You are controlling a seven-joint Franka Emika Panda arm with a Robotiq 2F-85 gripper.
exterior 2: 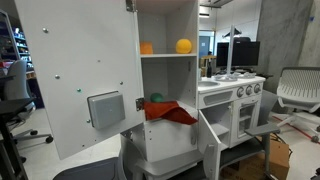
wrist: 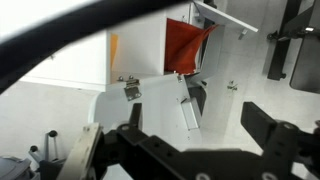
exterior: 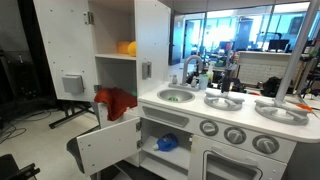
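Note:
My gripper shows only in the wrist view, its dark fingers spread wide apart and empty. It hangs above the toy kitchen, looking down past an open white cabinet door. A red cloth (wrist: pixel 182 46) lies in the lower compartment of the tall cabinet, drooping over its front edge; the cloth (exterior: pixel 115 102) also shows in exterior view 1. Up on the shelf are a yellow-orange ball (exterior 2: pixel 183 46) and an orange object (exterior 2: pixel 146 48). A green object (exterior 2: pixel 156 97) sits behind the cloth. Inside the low cupboard lies a blue object (exterior: pixel 167 142).
The large upper door (exterior 2: pixel 85 75) stands swung out to the left. Below, a small cupboard door (exterior: pixel 110 147) is open into the room. The sink (exterior: pixel 176 95) and stove burners (exterior: pixel 223 102) occupy the counter. A black cable or hose crosses the wrist view's upper left.

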